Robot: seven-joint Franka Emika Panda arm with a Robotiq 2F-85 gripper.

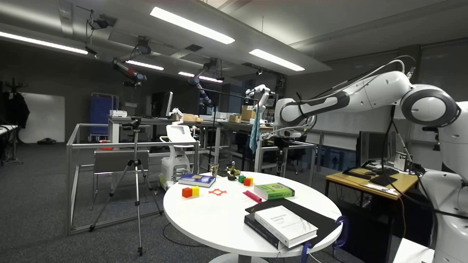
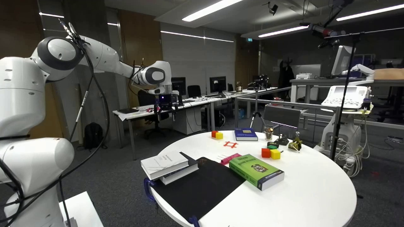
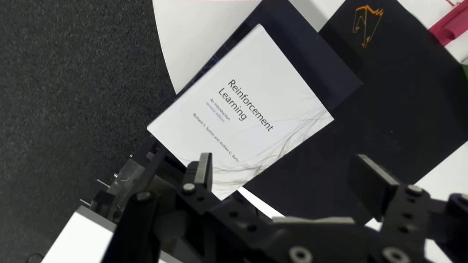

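Note:
My gripper is open, its two fingers wide apart with nothing held between them. It hangs high, pointing down, well above the round white table; in exterior view 2 the gripper (image 2: 165, 110) shows clear of every book. Below it in the wrist view, a white "Reinforcement Learning" book (image 3: 250, 109) lies on a dark book (image 3: 322, 65), shifted to one side but nearly parallel to it. The left finger overlaps the white book's lower edge in that view. A thick green book (image 2: 255, 168) lies flat by the black mat, and a blue book (image 2: 246, 133) rests farther back.
The black mat (image 2: 204, 189) is clamped at the table edge by blue clamps (image 1: 343, 231). Red and yellow blocks (image 1: 190, 191), a red frame (image 1: 217, 192), a pink roll (image 1: 252, 196) and small parts stand about. The white tabletop (image 1: 210, 219) is bare at the front left.

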